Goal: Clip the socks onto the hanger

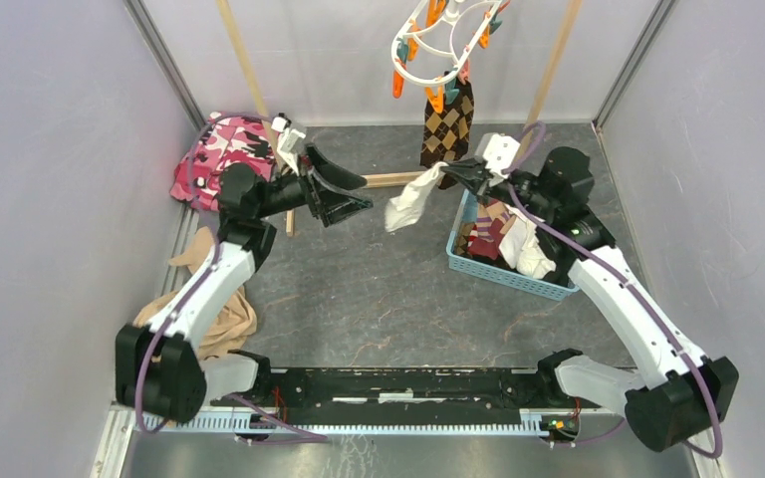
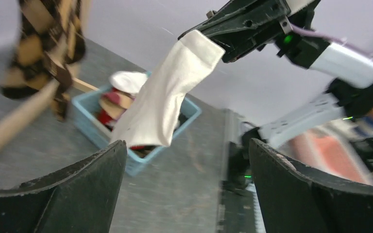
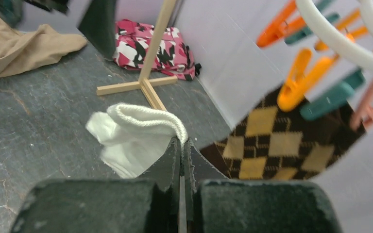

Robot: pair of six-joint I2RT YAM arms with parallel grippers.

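A white sock (image 1: 410,202) dangles from my right gripper (image 1: 445,168), which is shut on its upper edge. In the right wrist view the sock (image 3: 135,138) has its folded cuff pinched between the closed fingertips. My left gripper (image 1: 367,193) stands open to the left of the sock, apart from it; the left wrist view shows its fingers (image 2: 63,199) wide apart with nothing held. Above hangs the round white hanger (image 1: 399,60) with orange and teal clips (image 1: 434,99). A brown argyle sock (image 1: 448,129) hangs from the hanger.
Below the right arm stands a blue basket (image 1: 511,280) of assorted socks. A pink camouflage bag (image 1: 221,159) lies at the back left, with tan cloth (image 1: 227,324) near the left wall. Wooden stand poles (image 1: 243,60) rise at the back. The middle floor is clear.
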